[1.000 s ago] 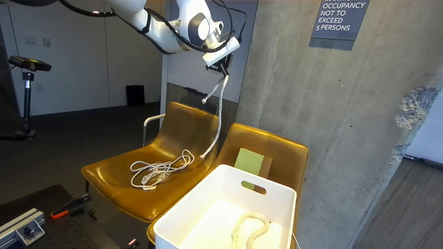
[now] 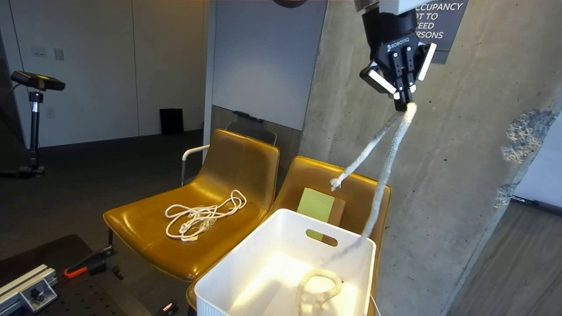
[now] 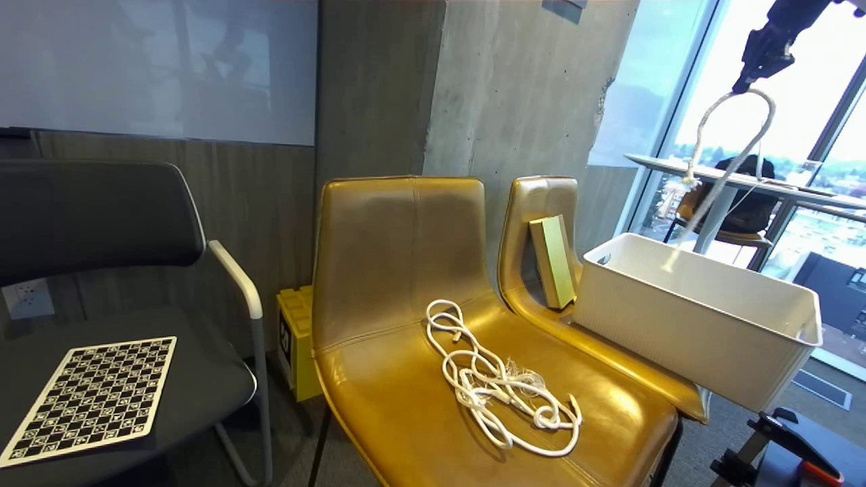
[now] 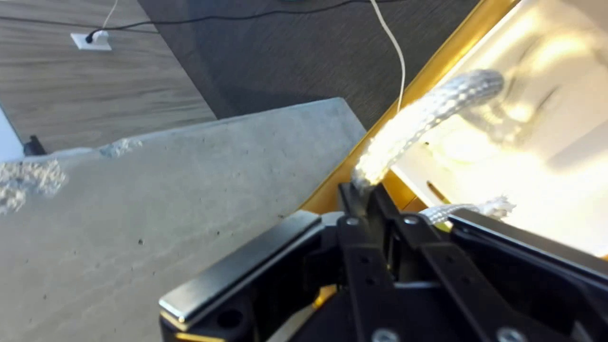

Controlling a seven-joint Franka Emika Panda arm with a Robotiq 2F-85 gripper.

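Note:
A white braided rope [image 2: 386,174] hangs from my gripper [image 2: 404,105], which is shut on it above the far end of the white bin [image 2: 237,256]. One short end dangles free with a frayed tip; the longer part slopes down toward the bin, its lower tip blurred. In the wrist view the held rope [image 4: 427,119] bends up out of the fingers. Another piece of rope [image 2: 330,277] lies curved on the bin's floor. A tangled white rope [image 3: 487,381] rests on the seat of the left tan chair [image 3: 398,365].
The bin sits on the second tan chair [image 2: 345,179], in front of a green-and-brown block [image 2: 316,204] leaning on its backrest. A concrete wall [image 2: 448,158] stands behind. The air above the bin is otherwise clear.
My gripper has swung right, from above the left chair to above the bin's far end, carrying the rope. The tangled rope and the piece inside the bin look unmoved.

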